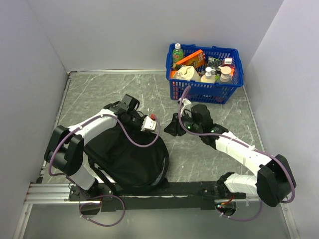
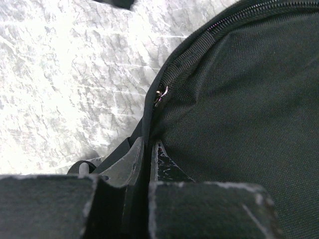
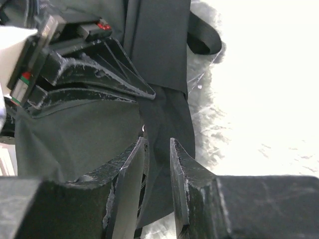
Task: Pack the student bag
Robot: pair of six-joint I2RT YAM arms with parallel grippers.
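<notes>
The black bag (image 1: pixel 124 164) lies on the marble table at the lower left. My left gripper (image 1: pixel 146 127) is shut on the bag's fabric at its upper right part; in the left wrist view a zipper (image 2: pixel 161 94) runs along that edge, just above the fingertips. My right gripper (image 1: pixel 172 128) hangs a little to the right of the left one, off the bag's edge; in the right wrist view its fingers stand slightly apart, with black fabric behind them and nothing clearly held.
A blue basket (image 1: pixel 205 92) at the back right holds bottles, an orange box (image 1: pixel 192 59) and other items. Bare marble (image 1: pixel 94 84) lies at the back left and to the right of the bag. Walls border the table.
</notes>
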